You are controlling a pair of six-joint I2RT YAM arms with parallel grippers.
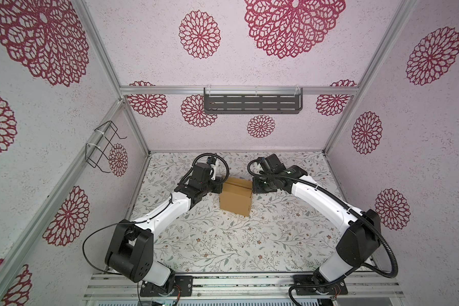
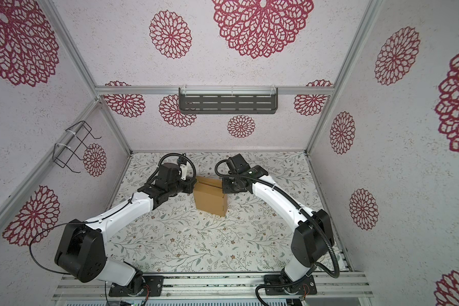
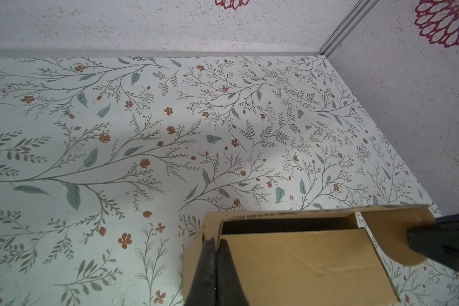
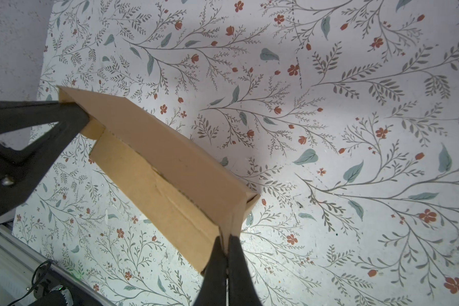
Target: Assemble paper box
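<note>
A brown cardboard box [image 1: 235, 200] stands slightly turned at the middle of the table, with my grippers at its two ends. Its top has a dark lengthwise slot [image 3: 290, 225] beside a broad panel. At the box's left end, my left gripper is shut, its tips against the upper corner. My right gripper is likewise shut, touching the edge at the right end. Whether thin cardboard is pinched in either is hard to tell. A curved end flap [image 3: 395, 232] sticks out by the right gripper, and a small flap [image 4: 93, 128] shows by the left.
Around the box the patterned table [image 1: 224, 250] is bare, with free room in front and at both sides. A dark slotted shelf [image 1: 253, 104] hangs on the back rail, and a wire rack [image 1: 103, 145] on the left wall.
</note>
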